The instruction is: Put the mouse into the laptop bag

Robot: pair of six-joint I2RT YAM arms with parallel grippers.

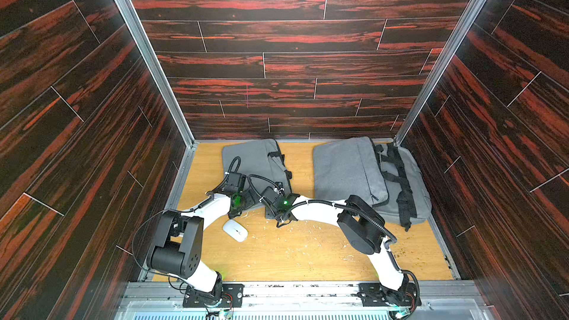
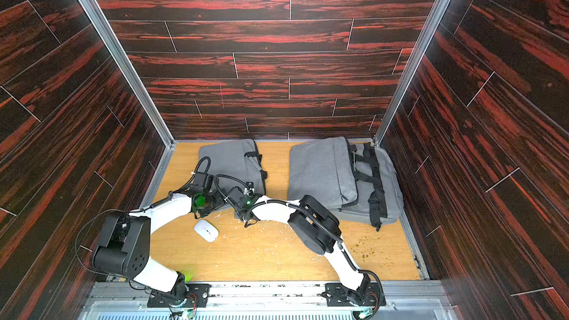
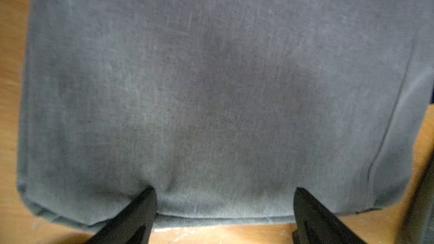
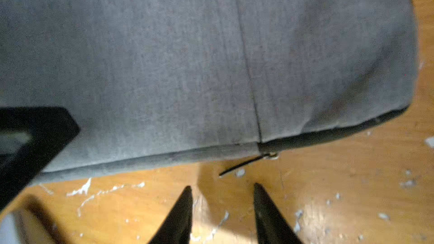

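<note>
A white mouse (image 1: 236, 230) lies on the table in front of the left-hand grey laptop bag (image 1: 252, 158). In the left wrist view, my left gripper is open at the bag's near edge, its left fingertip at a crease in the fabric and no fabric clearly held. My right gripper is part open before the bag's front edge, only table showing between its fingers. A thin dark zip pull (image 4: 241, 165) sticks out from the edge just beyond its tips. From above, the arms hide the near edge.
To the right lie a flat grey bag (image 1: 343, 169) and a grey bag with black straps (image 1: 415, 183). Both grippers are close together, with part of the left one (image 4: 36, 140) intruding into the right wrist view. Front centre table (image 1: 296, 254) is clear.
</note>
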